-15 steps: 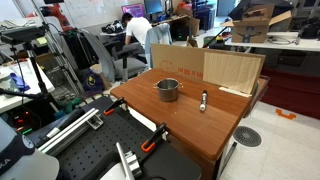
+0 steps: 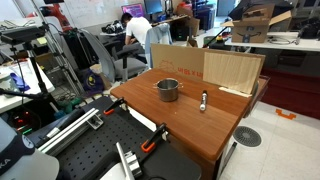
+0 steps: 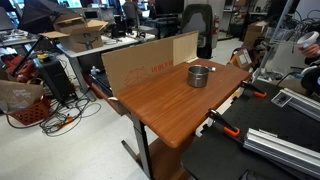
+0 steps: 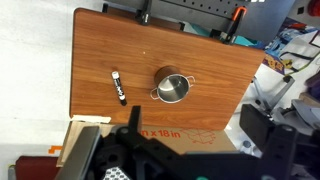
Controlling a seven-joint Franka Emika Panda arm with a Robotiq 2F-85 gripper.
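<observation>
A metal pot with two small handles (image 2: 168,91) stands upright on the wooden table (image 2: 190,125); it also shows in exterior view 2 (image 3: 198,78). In the wrist view, looking down from above, the pot (image 4: 171,88) appears beyond the fingers, apart from them. A dark marker-like stick with a pale end (image 4: 119,88) is on the table to one side of the pot, and exterior view 1 shows this stick (image 2: 203,101) too. My gripper is open, its dark fingers wide apart with nothing between them.
A brown cardboard panel (image 3: 150,68) stands upright along the table's far edge, with a lighter panel (image 2: 232,71) at its end. Orange-handled clamps (image 2: 154,138) sit along the black base's edge. Bare wood surrounds the pot. A person (image 2: 137,27) sits in the background.
</observation>
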